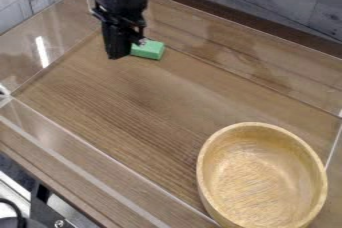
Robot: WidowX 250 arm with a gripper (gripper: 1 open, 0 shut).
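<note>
My dark gripper [115,42] hangs over the wooden table at the upper left, just left of a green block [150,50], which it partly overlaps in view. Whether its fingers are open or shut is unclear, as they are small and dark. A large empty tan bowl [261,177] sits at the lower right.
The middle and upper right of the table [160,112] are clear. Wooden walls border the table at the back, and dark clutter shows past the lower left edge.
</note>
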